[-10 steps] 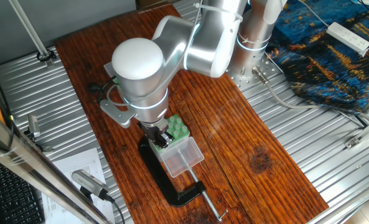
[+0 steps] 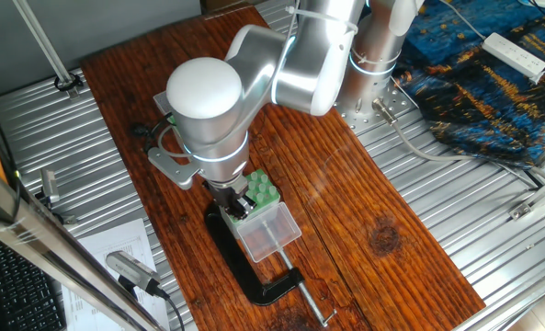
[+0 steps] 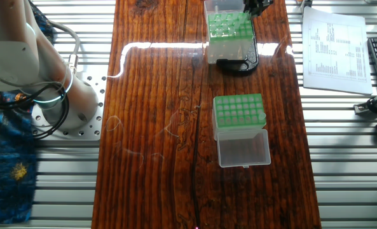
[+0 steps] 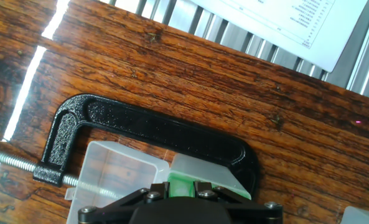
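Observation:
My gripper (image 2: 238, 204) is low over the near left part of a green tube rack (image 2: 264, 190) in a clear plastic box. The box's clear lid (image 2: 270, 233) lies open beside the rack. In the wrist view the gripper has its fingertips close together over the green rack, a narrow strip of green showing between them. Whether they grip anything there cannot be made out. A second box with a green rack (image 3: 239, 110) stands apart, its clear lid (image 3: 244, 149) also open.
A black C-clamp (image 4: 165, 130) runs along the first box, its threaded screw (image 4: 13, 159) passing by the lid. Printed paper (image 3: 336, 51) lies off the board's edge. Much of the wooden board (image 3: 156, 152) is bare.

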